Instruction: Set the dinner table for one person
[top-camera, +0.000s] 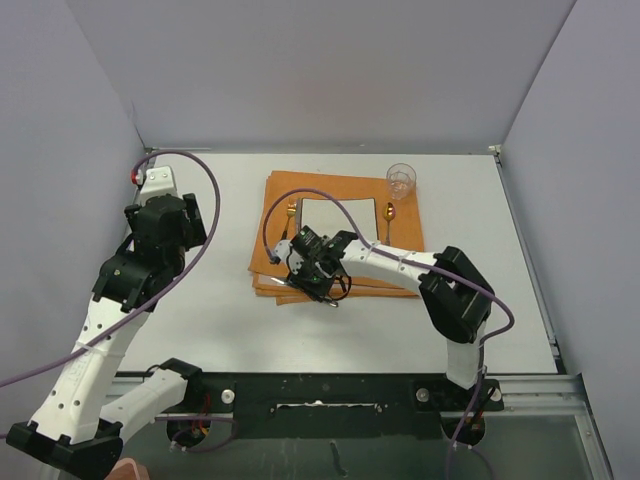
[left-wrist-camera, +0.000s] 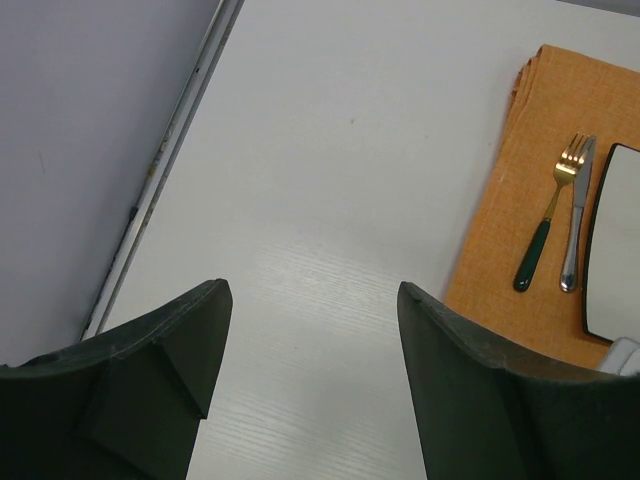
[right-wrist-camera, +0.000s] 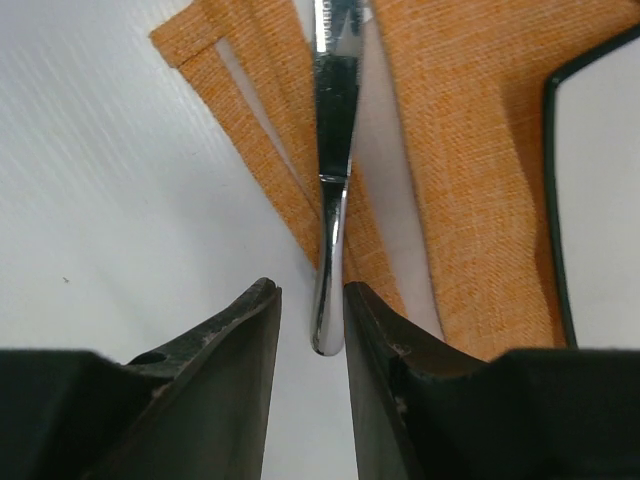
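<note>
A silver knife slants across the folded front edge of the orange placemat. My right gripper is over its handle end, partly open; the handle shows between the fingertips, and a firm hold is not visible. On the mat stands a rectangular white plate with a black rim. Left of it lie a gold fork with a dark handle and a second knife. A gold spoon lies right of the plate. My left gripper is open and empty, above bare table.
A clear glass stands at the mat's back right corner. White table is free to the left and in front of the mat. Grey walls close in the back and sides.
</note>
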